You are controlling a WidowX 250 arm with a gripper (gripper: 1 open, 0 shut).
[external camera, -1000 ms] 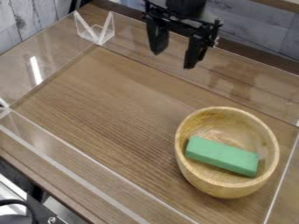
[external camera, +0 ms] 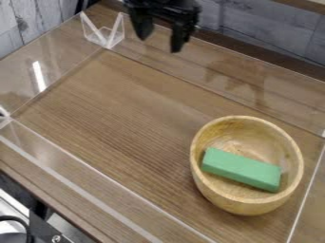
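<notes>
The dark gripper is at the top of the camera view, blurred, above the back part of the wooden table; it appears open, with nothing visible between its fingers. A round light-wood bowl sits at the lower right, holding a green rectangular block. The gripper is well away from both.
A clear plastic V-shaped piece stands at the back left of the table. The middle of the table is clear. A light grey wall shows beyond the table's edge at upper left, and dark space at lower left.
The gripper has moved up and back, toward the top left of the view, and is more blurred. The bowl and green block have not moved.
</notes>
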